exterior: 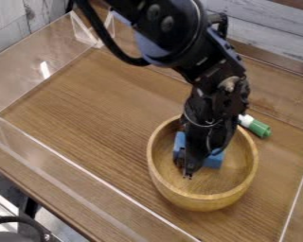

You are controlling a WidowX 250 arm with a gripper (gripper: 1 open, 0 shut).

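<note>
A round wooden bowl (222, 194) sits at the right of the table. The black gripper (192, 151) reaches down into it, its fingers around a blue object (212, 161) inside. The fingers are partly hidden by the gripper body, and the blue object's shape is only partly visible.
A green and white cylinder (253, 126) lies just behind the bowl on the right. The wooden table (84, 123) is bare to the left, bordered by clear rims. A black cable shows at the lower left.
</note>
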